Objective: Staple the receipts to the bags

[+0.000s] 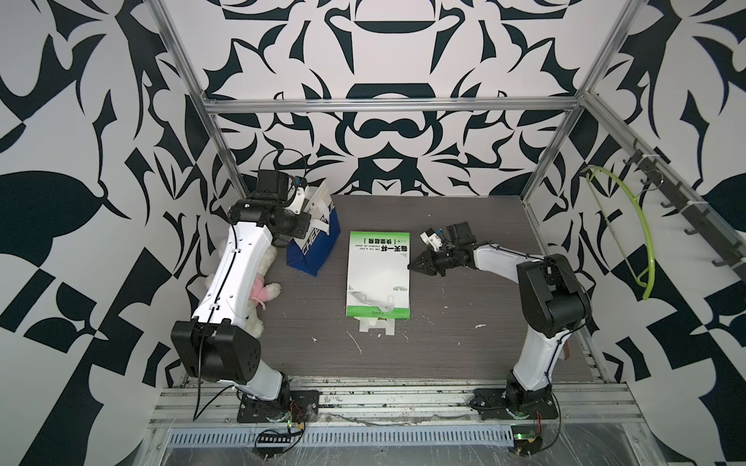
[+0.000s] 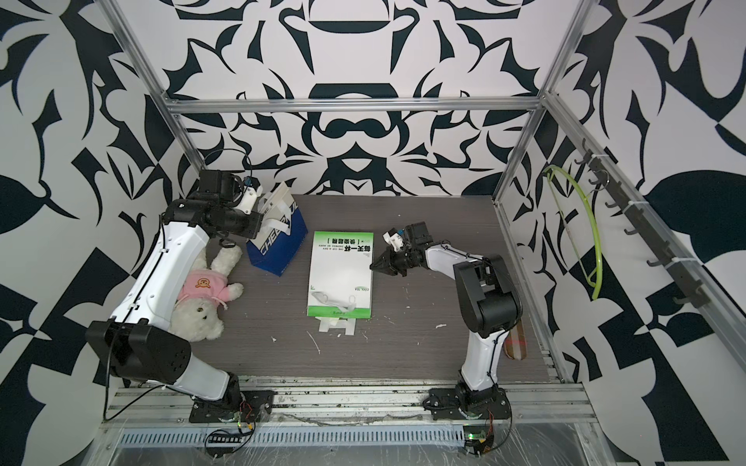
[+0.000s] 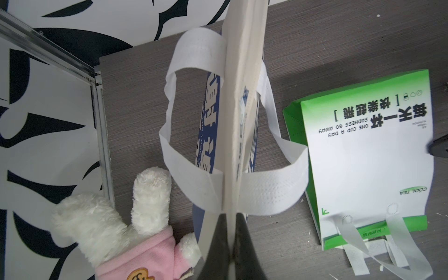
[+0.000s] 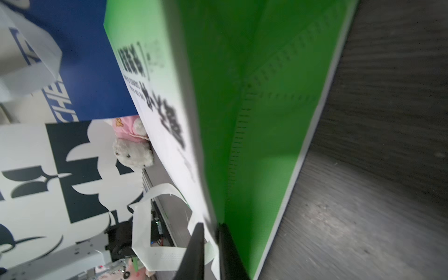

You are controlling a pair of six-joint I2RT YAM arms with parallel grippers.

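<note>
A blue and cream paper bag (image 1: 314, 247) stands at the left of the table. My left gripper is shut on its thin upper edge, which runs between the black fingertips; white handles (image 3: 273, 196) hang on both sides. The white and green bag (image 1: 378, 272) lies flat in the middle, its handle end toward the front. At that bag's right edge, my right gripper is part open, with the white edge of the bag showing between its fingers. The right wrist view looks along the bag's green side (image 4: 266, 140). I make out no receipt or stapler.
A white plush toy in pink (image 2: 203, 287) lies under the left arm. Part of a striped brown object (image 2: 514, 343) shows beside the right arm's base. A green hanger (image 1: 641, 221) hangs on the right wall. The back right of the table is clear.
</note>
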